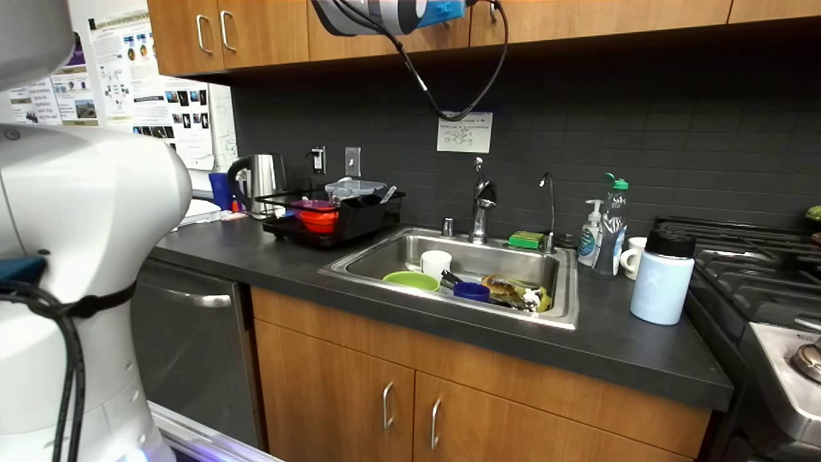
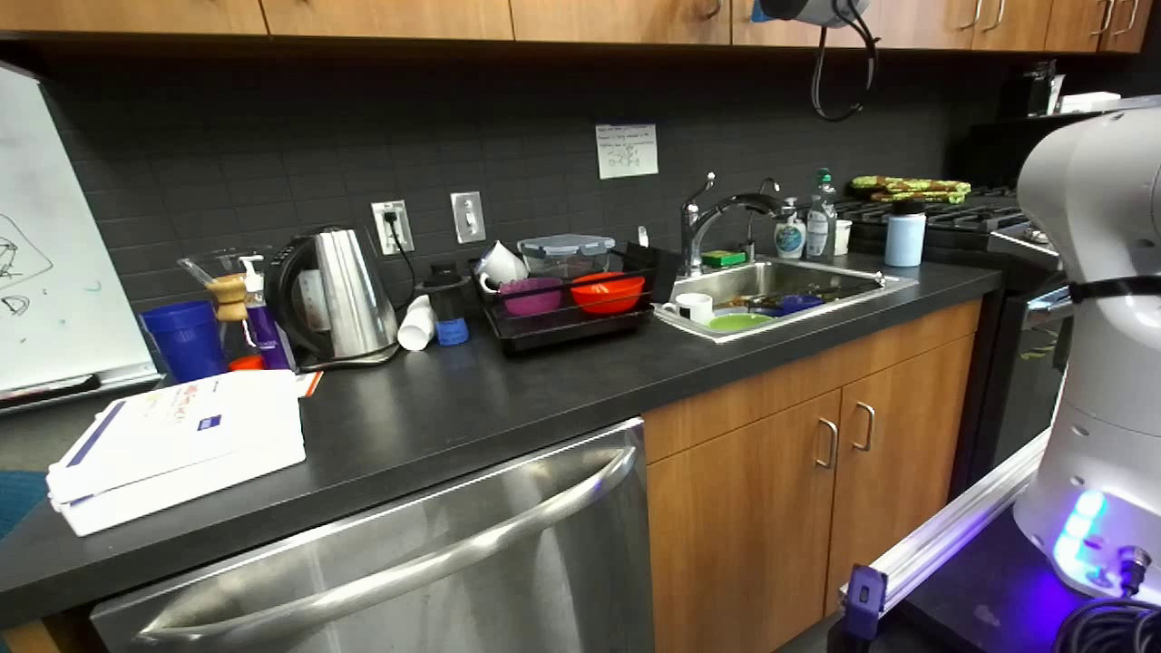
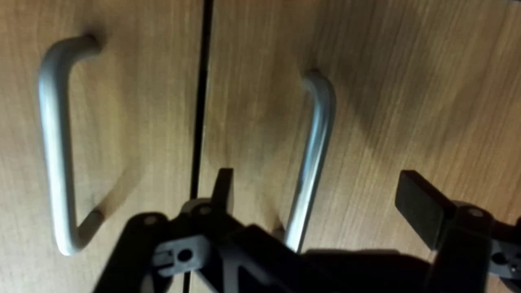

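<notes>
In the wrist view my gripper stands open before two wooden cabinet doors. The right door's metal handle (image 3: 312, 151) runs between the spread fingers, nearer the left one; no finger is seen touching it. How deep the fingers reach around it I cannot tell. The left door's handle (image 3: 58, 146) lies outside the fingers, left of the dark gap between the doors. In the first exterior view the forearm (image 1: 381, 17) is up at the upper cabinets (image 1: 600, 22), and the gripper itself is cut off by the top edge.
A cable loop (image 1: 462, 115) hangs below the forearm. Beneath it are the faucet (image 1: 481, 204) and the sink (image 1: 566, 304) with dishes in it. A dish rack (image 1: 369, 219) stands to the left, a blue bottle (image 1: 662, 285) to the right. Air above the counter is mostly clear.
</notes>
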